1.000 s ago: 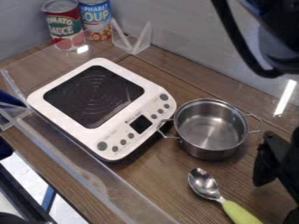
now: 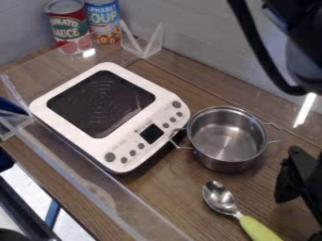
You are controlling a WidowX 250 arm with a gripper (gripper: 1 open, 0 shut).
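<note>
The black gripper (image 2: 295,186) is at the right edge, partly out of frame, to the right of the steel pot and the spoon; whether it is open or shut is unclear. A steel pot (image 2: 227,142) with side handles stands on the wooden counter. Below it lies a spoon (image 2: 229,209) with a yellow-green handle. A white induction cooker (image 2: 82,133) with a dark top sits left of the pot, apparently empty.
Tomato sauce (image 2: 70,24) and soup (image 2: 104,19) cans stand at the back left. A clear barrier (image 2: 38,151) runs along the front-left edge. Bare counter (image 2: 189,80) lies behind the cooker and pot.
</note>
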